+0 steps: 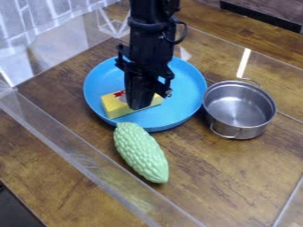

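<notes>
The black robot arm reaches down from the top centre. Its gripper [136, 99] is low over a yellow block with a red-and-white label [115, 105], which lies in a blue plate [180, 106]. The gripper appears shut, its tip at the block and hiding much of the label; whether it touches the block I cannot tell. A pale green bumpy vegetable [141, 154] lies in front of the plate.
A steel pot [236, 113] stands right of the plate. Clear plastic edging [48, 151] runs along the left of the wooden table. The table's right front is bare.
</notes>
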